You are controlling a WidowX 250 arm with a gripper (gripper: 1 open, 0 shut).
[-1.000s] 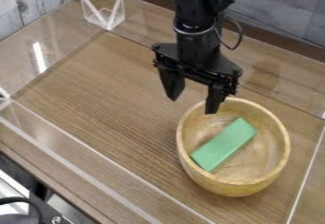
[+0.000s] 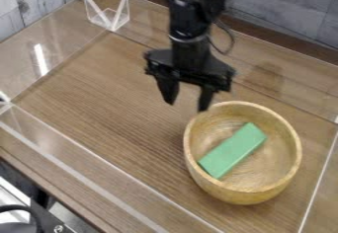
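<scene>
The black gripper (image 2: 191,95) hangs over the wooden table, just above and left of the yellow bowl (image 2: 201,178), its two fingers spread apart and blurred. I cannot make out anything between them. A green block (image 2: 232,148) lies tilted inside the bowl.
A clear V-shaped plastic object (image 2: 109,12) stands at the back left near the table's edge. The left and middle of the wooden table (image 2: 93,109) are clear. A dark cable shows at the bottom left corner.
The arm has shifted slightly left and up from where it was. The bowl and green block have not visibly moved.
</scene>
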